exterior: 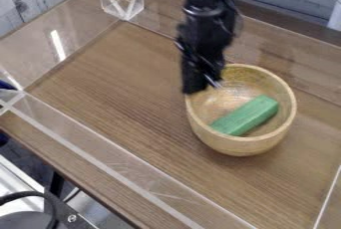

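Note:
My gripper (205, 76) is blurred with motion above the left rim of a round tan bowl (240, 145); its fingertips are too smeared to make out clearly. Inside the bowl a green block (245, 115) lies tilted along the right side, apart from the gripper as far as the blur shows.
A wooden table (114, 89) has free room to the left and front. Clear plastic pieces stand at the back left (122, 2) and along the left edge. A dark cable or tool (34, 211) lies at the front left corner.

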